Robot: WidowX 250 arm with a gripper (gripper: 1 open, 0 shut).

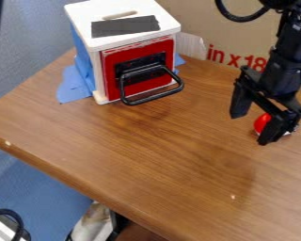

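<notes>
My black gripper (263, 126) is at the right of the camera view, pointing down over a small red object (261, 122) that it partly covers. Whether its fingers are open or shut on that object cannot be made out. A white and red box (138, 58) with a black handle (153, 93) stands at the back of the wooden table (128, 160), left of the gripper.
Blue tape is stuck to the table by the box. A cardboard box (222, 24) stands behind. The middle and front of the table are clear. The table's left edge drops away to a blue floor (27, 179).
</notes>
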